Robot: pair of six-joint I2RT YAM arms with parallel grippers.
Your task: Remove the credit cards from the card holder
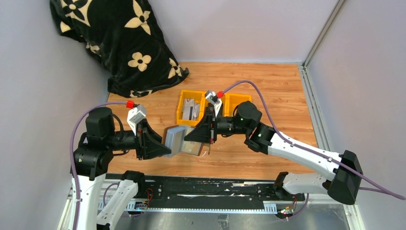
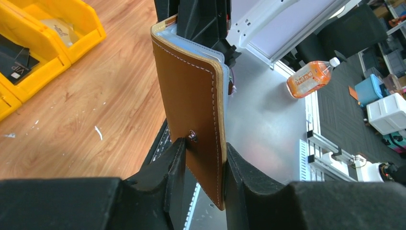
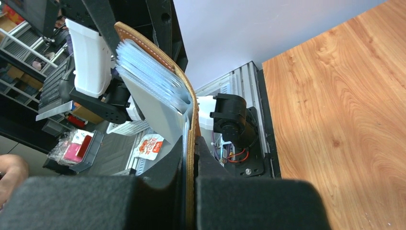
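The card holder (image 2: 191,100), brown leather outside with clear plastic sleeves (image 3: 153,76) inside, hangs open between my two grippers above the table. My right gripper is shut on one side of it, gripping the leather cover along with some sleeve. On the other side, my left gripper is part open, and the leather cover stands between its fingers; whether both fingers touch it, I cannot tell. The sleeves fan out toward the middle in the top view. A pale card or sleeve page (image 1: 193,147) shows below the right fingers.
Yellow bins (image 1: 179,114) stand behind the grippers; the left one holds several cards (image 1: 190,110), and dark cards (image 2: 14,60) lie in another. A black flowered blanket (image 1: 134,52) covers the back left. Wood table (image 1: 277,124) at right is clear.
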